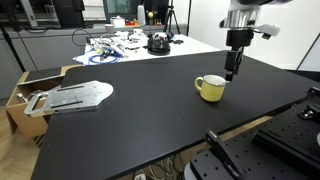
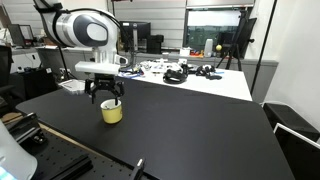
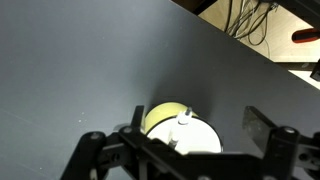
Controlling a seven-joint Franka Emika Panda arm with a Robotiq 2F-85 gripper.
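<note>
A yellow mug with a white inside stands upright on the dark table, its handle turned to the left in exterior view 1. My gripper is open and points down, close to the mug and near its rim height in exterior view 2. In the wrist view the mug's rim shows at the bottom, between the two spread fingers. A small pale object appears within the rim; what it is I cannot tell. Nothing is gripped.
A silvery flat plate lies at the table's left side in exterior view 1, beside an open wooden drawer or box. Clear dark tabletop stretches to the right of the mug in exterior view 2. Cables and equipment sit at the back.
</note>
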